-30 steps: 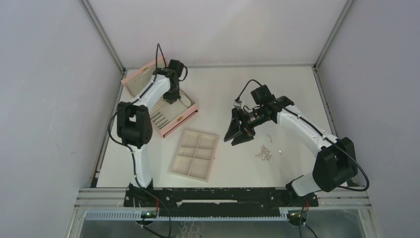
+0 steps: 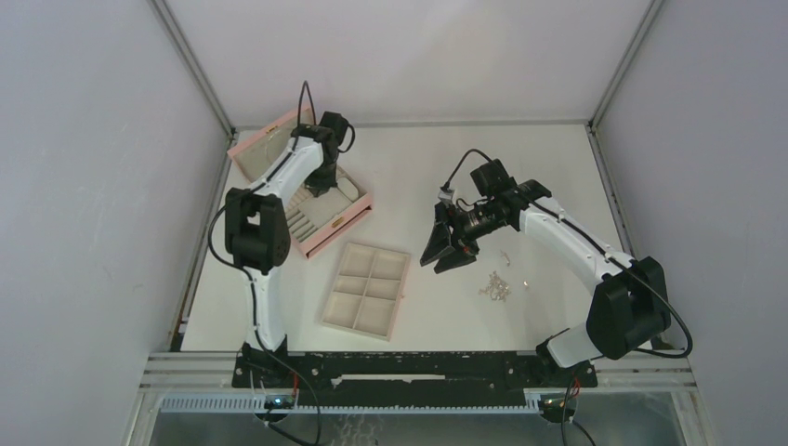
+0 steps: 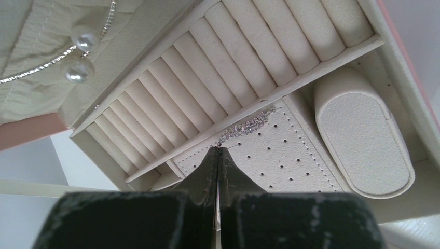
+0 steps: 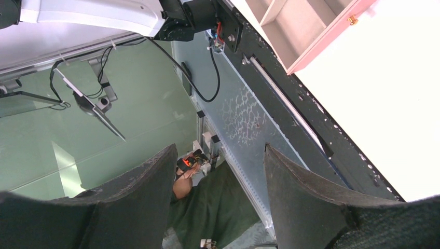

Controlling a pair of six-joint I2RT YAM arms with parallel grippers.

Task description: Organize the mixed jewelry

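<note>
A pink jewelry box (image 2: 339, 221) stands open at the back left, its lid (image 2: 271, 147) tipped back. Over it is my left gripper, shut. A narrow sparkling piece (image 3: 244, 128) reaches from the fingertips across the perforated cream panel (image 3: 290, 155); whether its end is pinched is hard to tell. A chain with two pearls (image 3: 78, 52) shows against the lid. Loose jewelry (image 2: 497, 287) lies in a small pile at the right of the table, with little pieces around it. My right gripper (image 2: 448, 265) stands open and empty above the table's middle.
A divided tray (image 2: 370, 290) with empty compartments lies at the front, between the arms. The box also has padded ring rolls (image 3: 192, 83) and a rounded cushion (image 3: 363, 140). Clear table (image 2: 409, 167) lies between the box and the right arm.
The left arm has shifted only slightly, its cable swinging a little to the right. The right arm, box, tray and loose pile look unmoved.
</note>
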